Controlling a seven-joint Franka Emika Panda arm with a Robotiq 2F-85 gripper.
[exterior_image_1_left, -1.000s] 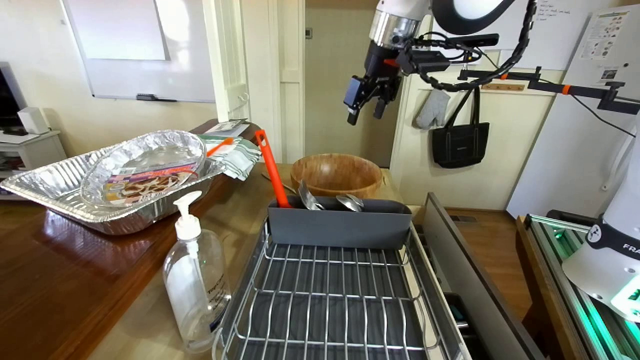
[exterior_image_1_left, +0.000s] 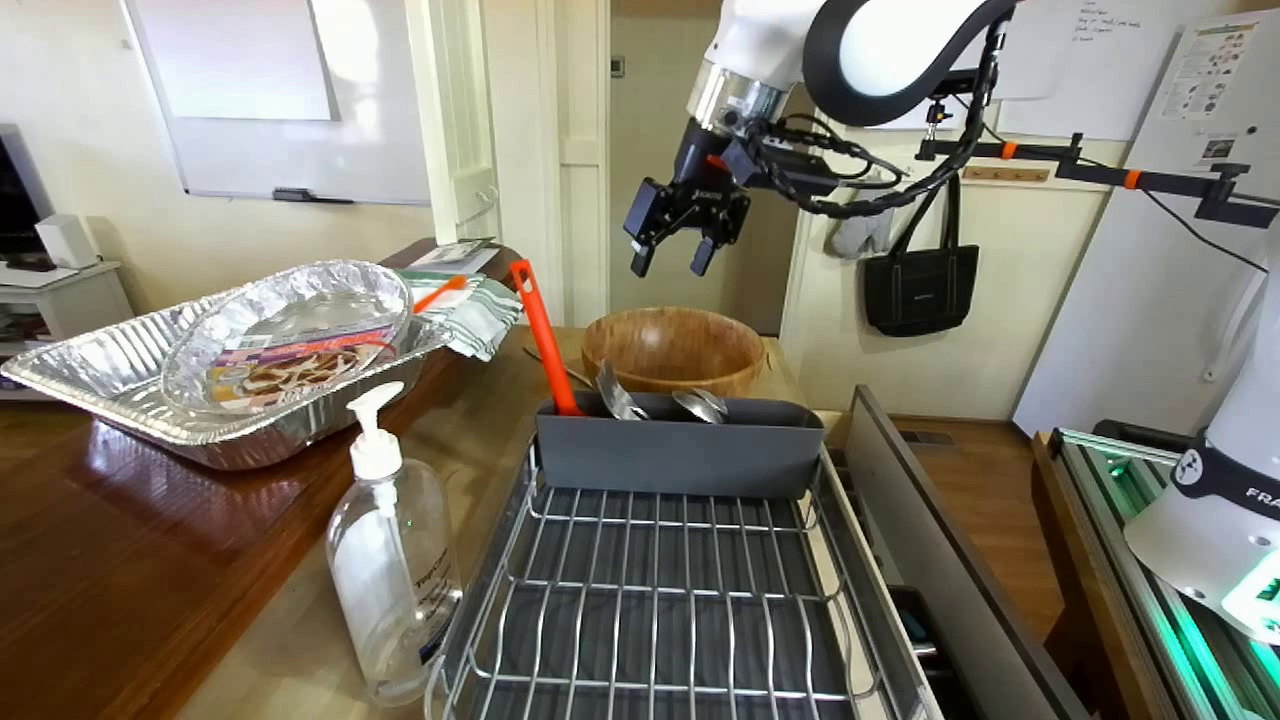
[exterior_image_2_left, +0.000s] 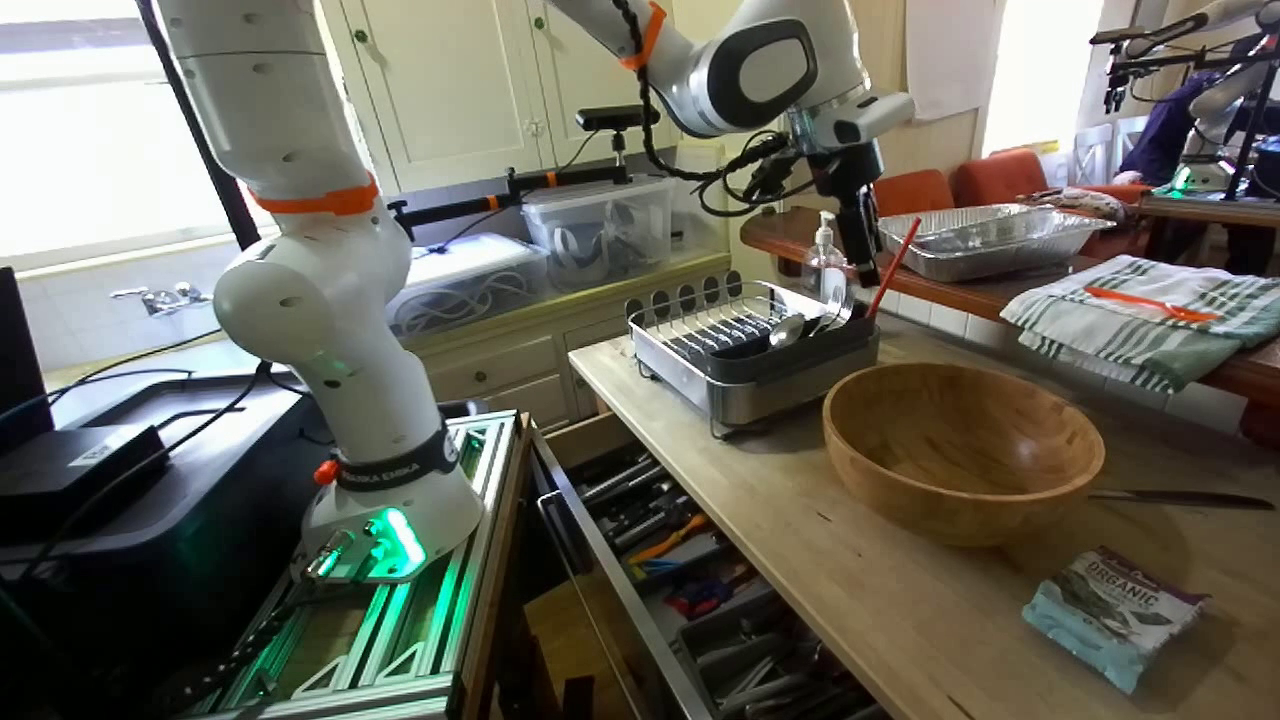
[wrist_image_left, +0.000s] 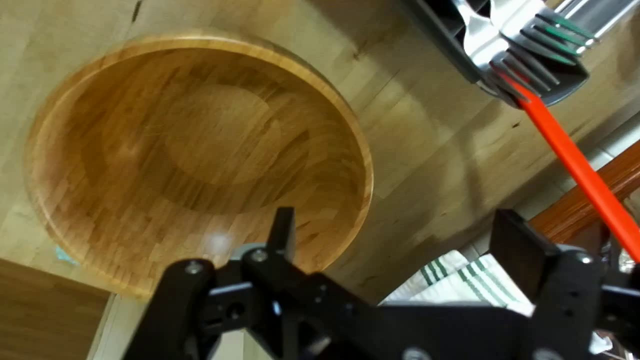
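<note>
My gripper (exterior_image_1_left: 669, 263) stands open in the air, its fingers spread and nothing between them. In the wrist view the gripper hangs above the counter, beside the wooden bowl (wrist_image_left: 216, 138), one fingertip overlapping the bowl's edge in the picture. The bowl is empty. A grey cutlery holder (exterior_image_1_left: 684, 456) at the end of the dish rack (exterior_image_2_left: 708, 360) carries forks (wrist_image_left: 486, 39), a spoon (exterior_image_2_left: 786, 330) and a red-handled utensil (exterior_image_1_left: 546, 336) leaning upward. The handle (wrist_image_left: 576, 156) slants out to the right of my fingers in the wrist view.
A clear pump bottle (exterior_image_1_left: 390, 576) stands beside the rack. Foil trays (exterior_image_1_left: 264, 408) and a striped towel (exterior_image_2_left: 1152, 312) with an orange utensil (exterior_image_2_left: 1152, 302) lie on the raised ledge. A snack packet (exterior_image_2_left: 1116, 612) and a knife (exterior_image_2_left: 1182, 498) rest near the bowl. The drawer (exterior_image_2_left: 624, 588) is pulled out.
In exterior view 1 my gripper has moved left and slightly lower, towards the red handle. It remains open. The bowl, rack and utensils have not moved.
</note>
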